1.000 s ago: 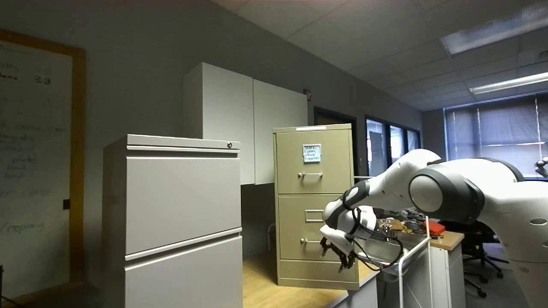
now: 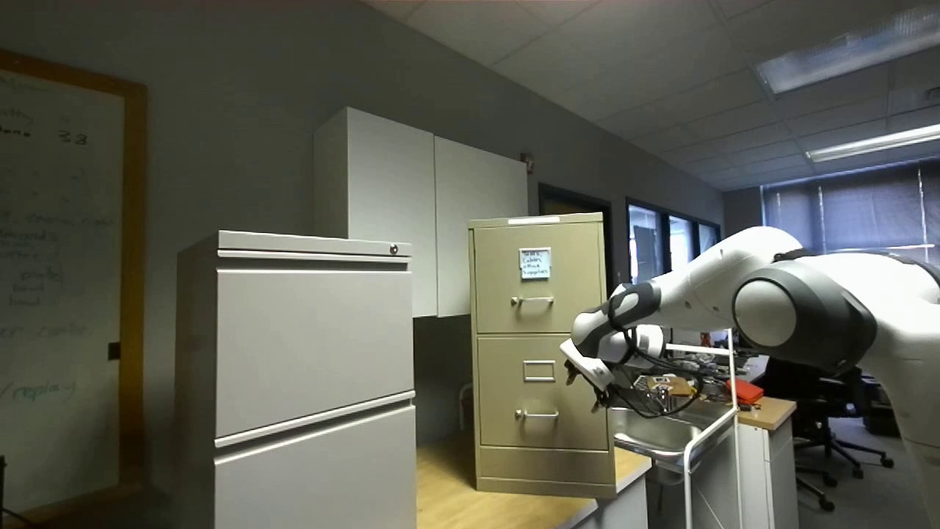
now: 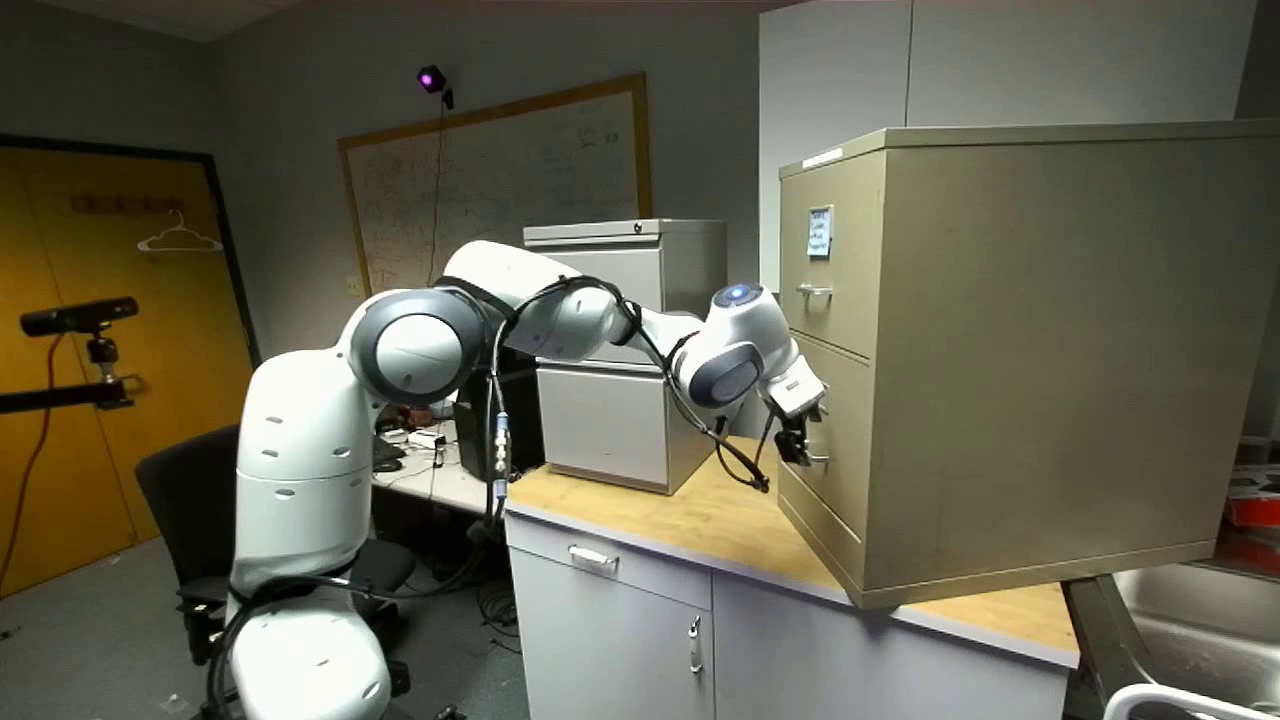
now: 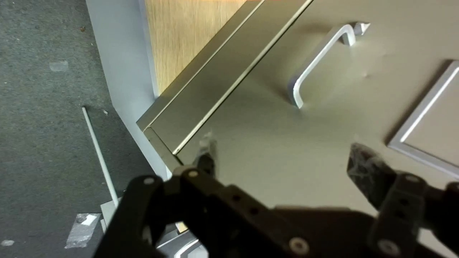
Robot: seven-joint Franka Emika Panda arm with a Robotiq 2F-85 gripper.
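A tan two-drawer filing cabinet (image 2: 539,388) stands on the wooden counter, both drawers closed. Its lower drawer handle (image 4: 320,60) shows as a silver bar in the upper part of the wrist view, with a silver label frame (image 4: 424,124) to its right. My gripper is open in front of the lower drawer's face, its two fingers spread wide and nothing between them. The handle lies beyond the fingertips, clear of them. Exterior view 2 places the gripper (image 3: 792,442) close by the drawer front, where it partly hides the handles' side.
A grey filing cabinet (image 2: 313,353) stands on the same counter (image 3: 672,516). Beside the tan cabinet are a sink (image 2: 656,429) and a white metal rail (image 2: 689,467). Bare counter lies between the two cabinets.
In exterior view 1 my arm and gripper have moved up and to the right, away from the lower handle's level. The lower handle now shows more fully. The cabinet has not moved.
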